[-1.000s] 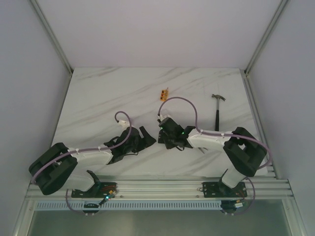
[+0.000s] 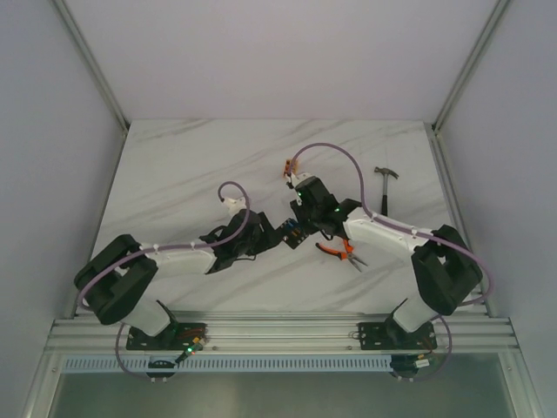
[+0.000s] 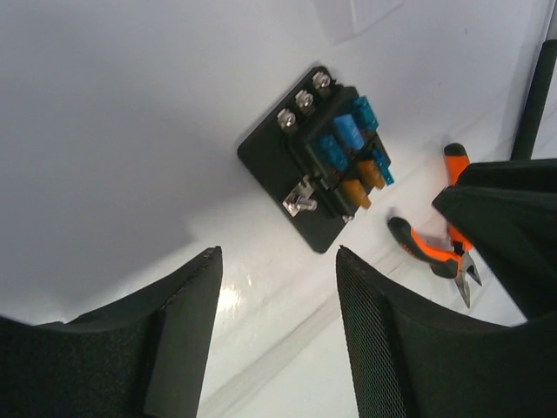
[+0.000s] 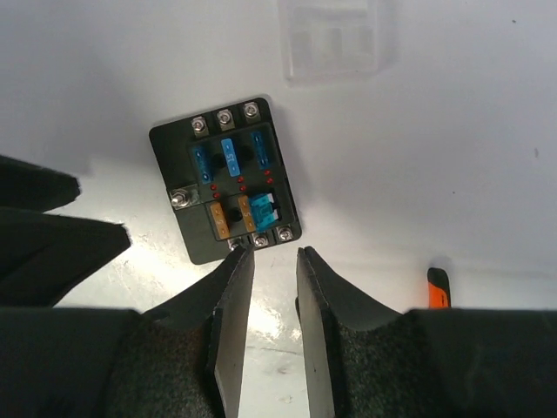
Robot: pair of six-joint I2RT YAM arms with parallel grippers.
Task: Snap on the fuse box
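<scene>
The black fuse box (image 2: pixel 292 232) (image 3: pixel 306 157) (image 4: pixel 224 178) lies on the marble table between my grippers, with blue and orange fuses in it. A clear plastic cover (image 4: pixel 326 39) lies beside it, cut off at the frame edge in both wrist views. My left gripper stands part open at the fuse box's left, nothing between its fingers. My right gripper is open and empty, just past the box's edge in the right wrist view; from above it hangs over the box's upper right.
Orange-handled pliers (image 2: pixel 345 257) lie right of the box. A hammer (image 2: pixel 385 187) lies at the right, and an orange object (image 2: pixel 290 166) at the back. The left of the table is clear.
Both arms have moved toward the back of the table, the right one also rightward, uncovering more of the fuse box and pliers in the top view.
</scene>
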